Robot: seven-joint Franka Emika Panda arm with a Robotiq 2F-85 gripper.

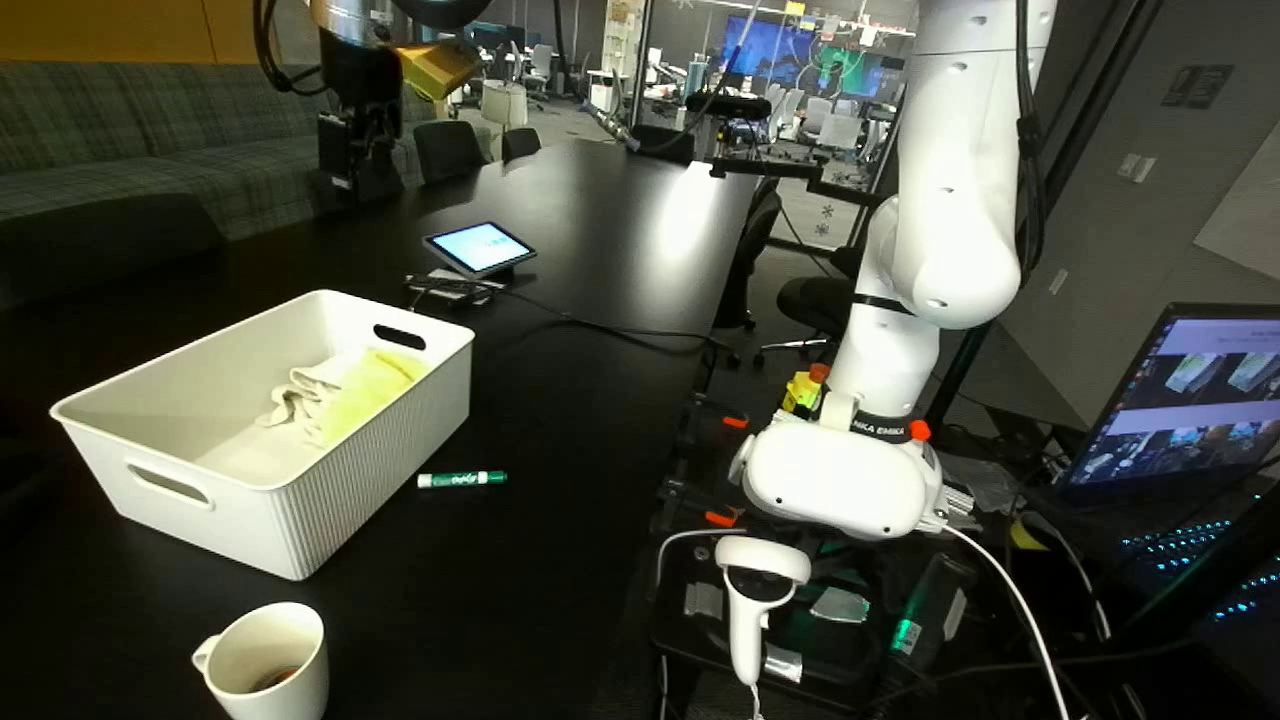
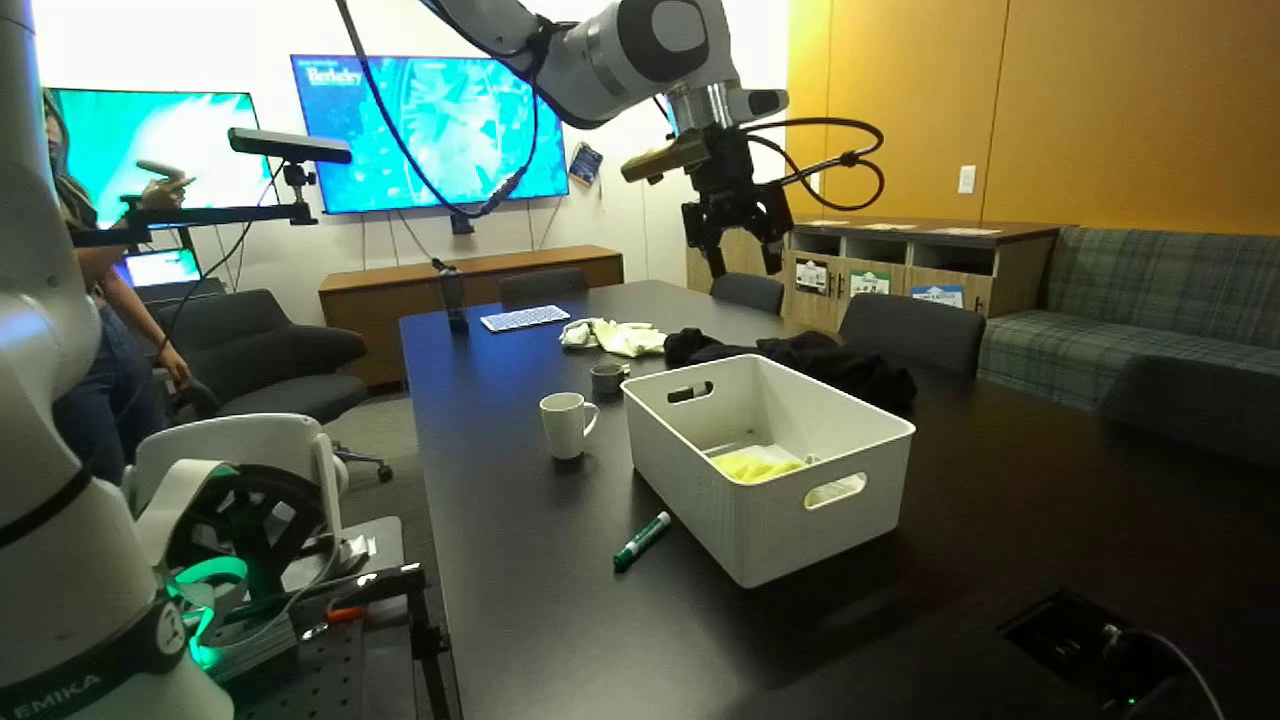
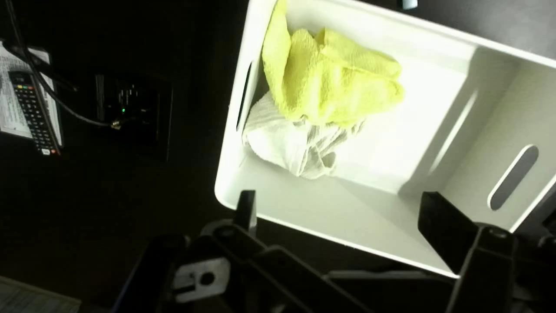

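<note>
In the wrist view a yellow cloth (image 3: 333,78) lies crumpled in the white bin (image 3: 312,225), against one end wall. Partly under it is a white cloth (image 3: 289,141). My gripper is open, its two fingers spread wide with nothing between them. Exterior view 2 shows the gripper (image 2: 746,252) up in the air above and behind the bin (image 2: 828,528), clear of its rim. In exterior view 1 the yellow cloth (image 1: 374,390) rests low inside the bin, apart from the gripper.
A green marker (image 1: 462,479) lies beside the bin, and a white mug (image 2: 565,426) stands near it. Dark fabric (image 2: 840,366) and more light cloths (image 2: 614,337) are farther along the table. A tablet (image 1: 480,248) and cables occupy the other side.
</note>
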